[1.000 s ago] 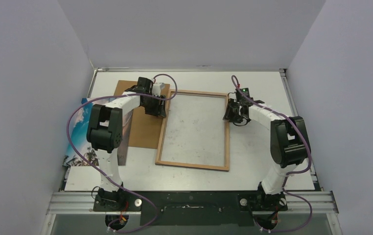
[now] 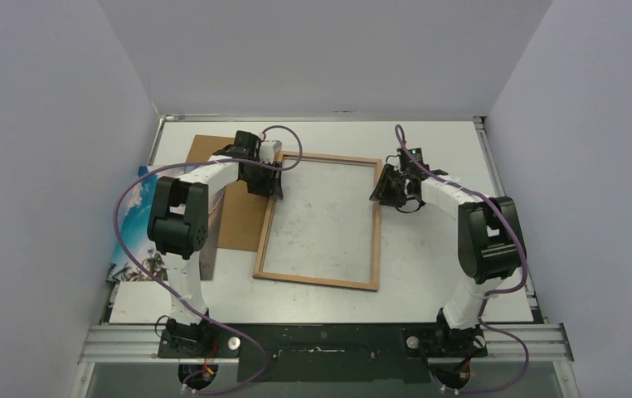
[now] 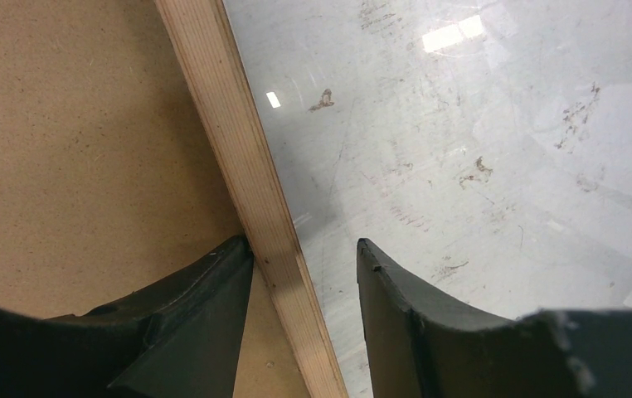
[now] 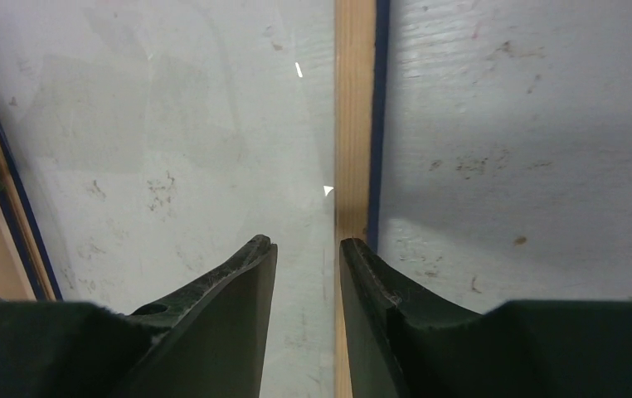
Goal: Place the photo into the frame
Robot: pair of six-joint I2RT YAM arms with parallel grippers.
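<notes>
The light wooden frame (image 2: 317,281) lies on the white table, its inside empty of any photo. In the left wrist view, my left gripper is part open around the frame's left bar (image 3: 250,178). One finger is against the bar's outer side, the other over the inside. My right gripper is also part open at the right bar (image 4: 354,124): one fingertip overlaps the bar and the other is over the inside. Neither holds anything. A blue beach photo (image 2: 134,228) lies at the far left, partly covered by the left arm.
A brown backing board (image 2: 240,224) lies against the frame's left side, partly under the left arm. A narrow brownish sheet (image 2: 209,257) shows between the board and the photo. To the frame's right, the table (image 2: 420,265) is bare.
The frame has shifted slightly left, closer over the board's edge. My right gripper moved left with it. My left gripper has barely moved.
</notes>
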